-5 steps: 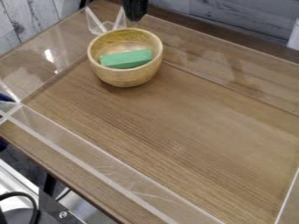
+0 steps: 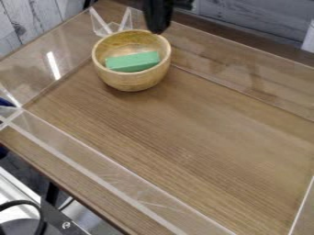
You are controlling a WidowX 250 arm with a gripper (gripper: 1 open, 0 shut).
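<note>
A wooden bowl (image 2: 130, 79) sits on the table toward the upper left, with a green block (image 2: 132, 61) lying inside it. The dark gripper (image 2: 159, 26) hangs at the top edge, just above and behind the bowl's far rim; only its lower part is in view, and it looks shut, with nothing visible between its fingers.
A clear plastic object (image 2: 108, 20) stands behind the bowl. The wooden table (image 2: 196, 147) is bare to the right and in front, with clear plastic walls near its edges. A dark cable (image 2: 44, 217) hangs off the near left edge.
The gripper has come lower into view and a little to the right over the last second. The bowl and block are unchanged.
</note>
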